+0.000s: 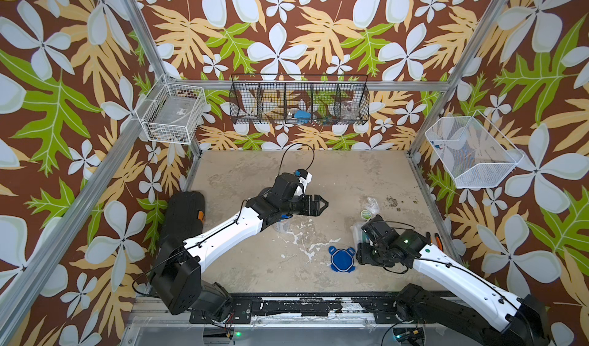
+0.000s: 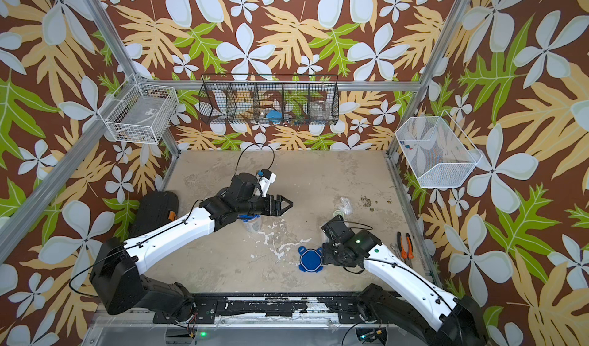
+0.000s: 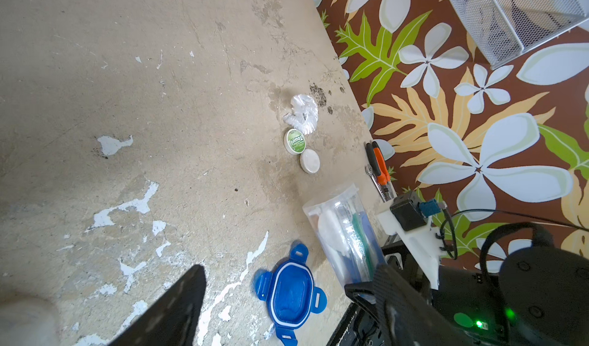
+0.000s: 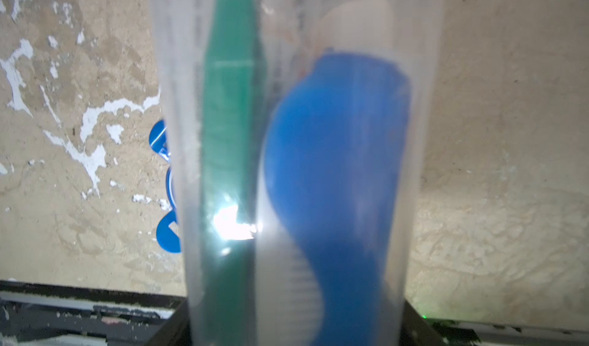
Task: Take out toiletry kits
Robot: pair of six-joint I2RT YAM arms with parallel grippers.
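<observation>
A clear toiletry pouch (image 3: 346,238), with white, green and blue pieces inside, is held upright by my right gripper (image 1: 363,254). It fills the right wrist view, where the blue handle (image 4: 337,180) and green strip (image 4: 230,137) show through the plastic. My left gripper (image 1: 320,205) hovers over the middle of the table, its fingers (image 3: 175,309) apart and empty. Beside the pouch lies a blue lid with side tabs (image 1: 341,260). A clear container (image 2: 251,224) is partly hidden under the left arm.
Two small round towel tablets, one with a green label (image 3: 295,141), and a crumpled wrapper (image 3: 303,114) lie behind the pouch. Orange-handled pliers (image 2: 405,246) rest at the right edge. A black case (image 1: 182,222) stands left. Wire baskets hang on the walls. The back table is bare.
</observation>
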